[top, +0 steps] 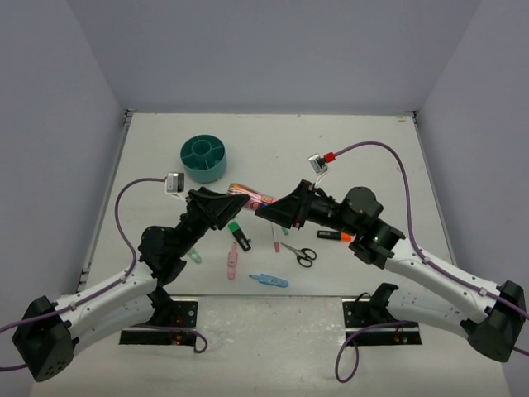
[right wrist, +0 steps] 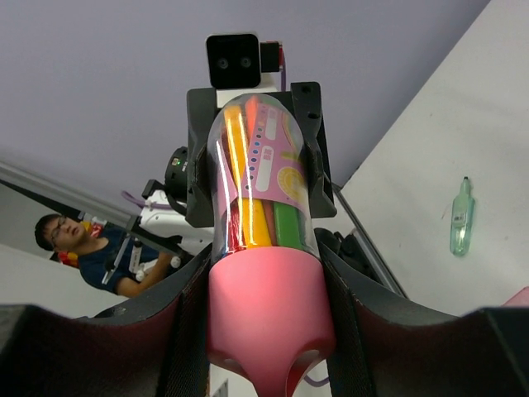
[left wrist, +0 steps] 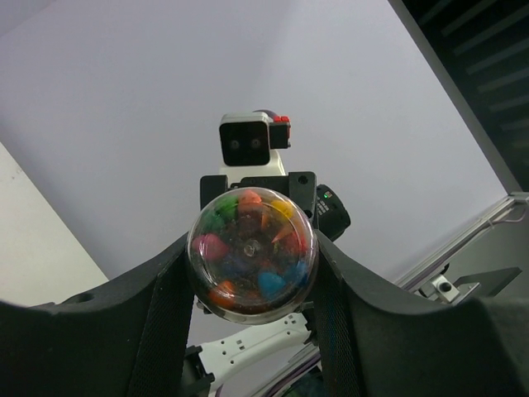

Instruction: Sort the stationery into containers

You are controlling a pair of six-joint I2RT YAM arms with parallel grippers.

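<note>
A clear tube of coloured sticks with a pink cap point(right wrist: 269, 310) spans the gap between my two grippers, above the table. My left gripper point(top: 237, 203) is shut on the clear end; in the left wrist view the tube's round base point(left wrist: 252, 256) faces the camera between the fingers. From the other side, my right gripper point(top: 271, 208) has its fingers flush against both sides of the cap, shut on it. Back left on the table stands a green divided holder point(top: 203, 172), with its compartments looking empty from above.
Scissors point(top: 302, 255), a blue marker point(top: 269, 280), a pink marker point(top: 232, 262), a green-and-black pen point(top: 240, 235), a pale green item point(right wrist: 462, 219) and a black-and-orange item point(top: 334, 236) lie below the arms. The back right of the table is clear.
</note>
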